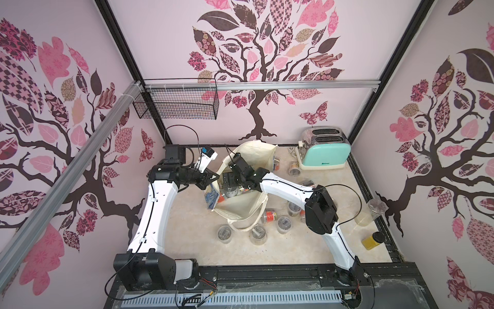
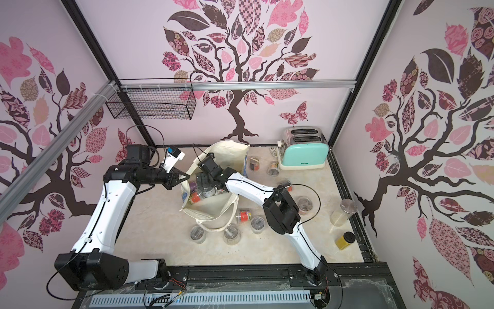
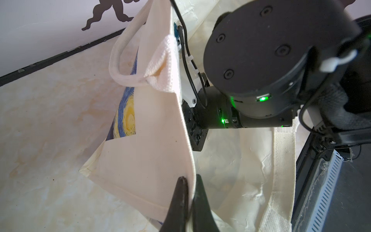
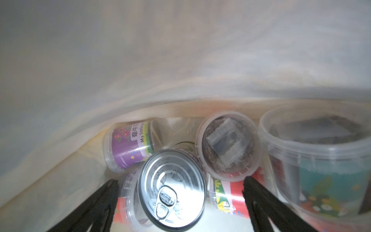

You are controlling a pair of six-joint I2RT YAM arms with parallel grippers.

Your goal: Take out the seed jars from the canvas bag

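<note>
The cream canvas bag (image 1: pixel 254 149) stands open in the middle of the table. My left gripper is shut on the bag's thin upper edge at its left side. My right gripper is down inside the bag, open, its fingers either side of a silver-lidded jar (image 4: pixel 170 185). Beside that lie a purple-labelled jar (image 4: pixel 127 145), a clear-lidded jar (image 4: pixel 228 145), a red-labelled jar (image 4: pixel 235 195) and a larger teal-labelled jar (image 4: pixel 320 174). In the top views the right gripper is mostly hidden by its arm.
Several jars, such as one at the front (image 1: pixel 258 234), stand around the bag. A mint toaster (image 1: pixel 323 152) is at the back right, a clear pitcher (image 2: pixel 342 211) and yellow jar (image 2: pixel 343 240) at the right. The front left table is clear.
</note>
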